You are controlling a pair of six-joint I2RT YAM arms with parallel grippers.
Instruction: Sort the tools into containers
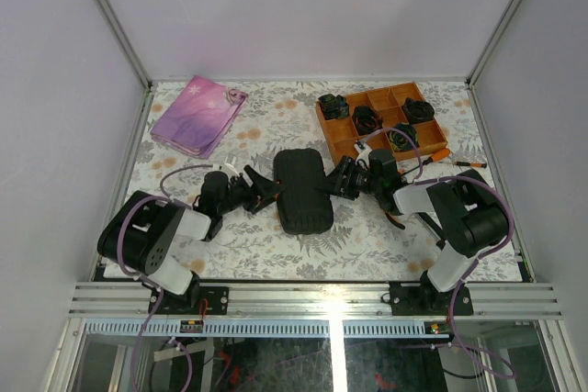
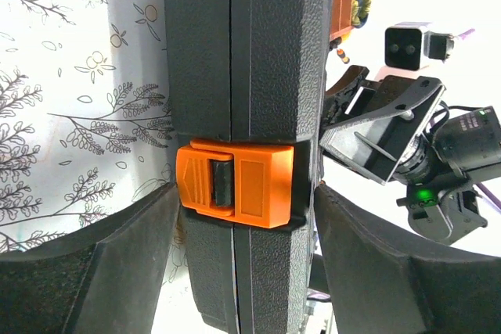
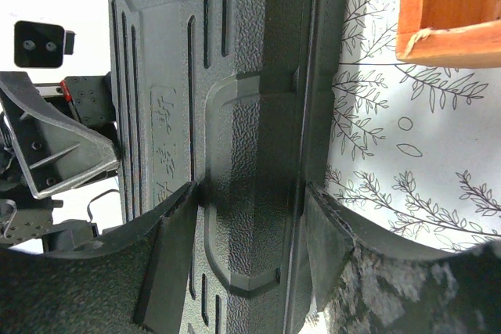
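Note:
A black ribbed case (image 1: 304, 192) lies flat at mid-table. In the left wrist view its side carries an orange latch (image 2: 235, 184). My left gripper is at that side, its fingers apart with the latch between them. On the opposite side, my right gripper is part open over the case's edge, one finger against the lid; whether it presses on it is unclear. The wooden compartment tray (image 1: 323, 131) stands at the back right, with dark bundles in several compartments. An orange-handled tool (image 1: 439, 155) lies by its front right corner.
Further right lies another orange-and-black tool (image 1: 470, 164). A black tool (image 1: 430, 225) lies partly under the right arm, near a curved handle (image 1: 395, 221). A folded pink-purple cloth (image 1: 196, 118) occupies the back left. Patterned tabletop is free in front of the case.

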